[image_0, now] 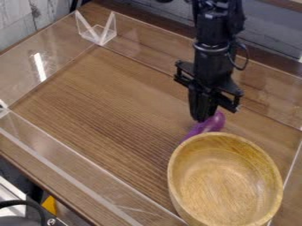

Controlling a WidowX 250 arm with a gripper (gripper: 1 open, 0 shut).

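Observation:
A black robot arm reaches down from the top right, its gripper [200, 115] shut, fingertips pointing down just above a purple object [206, 125]. Nothing visible is held between the fingers, though they are small and dark here. The purple object lies on the wooden surface directly behind a large yellow bowl [224, 181] at the lower right; whether it touches the bowl is unclear.
The wooden tray floor [94, 106] is clear across the left and middle. A clear V-shaped plastic piece [97, 28] stands at the back left. Raised walls border the back and left, and black cables show at the lower left corner.

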